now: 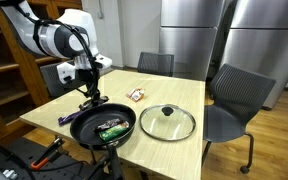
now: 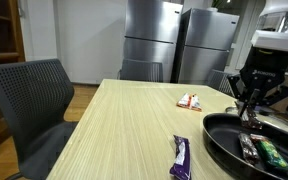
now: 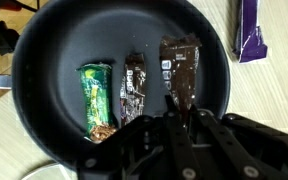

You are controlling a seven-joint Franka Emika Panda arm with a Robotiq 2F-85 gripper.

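A brown wrapped bar (image 3: 180,68) is held in my gripper, which is shut on its near end in the wrist view. Below the bar is the black pan (image 3: 46,60), near its right side in that view. Inside the pan lie a green wrapped bar (image 3: 96,95) and another brown bar (image 3: 133,85), side by side. Outside the pan rests a purple wrapped bar (image 3: 250,35) on the table. Exterior view 1 has the gripper (image 1: 92,98) over the pan's far left rim.
A glass lid (image 1: 167,122) lies right of the pan. Farther back on the table is a red and white packet (image 1: 136,94). Chairs (image 1: 234,105) stand around the table. The table's far middle is clear.
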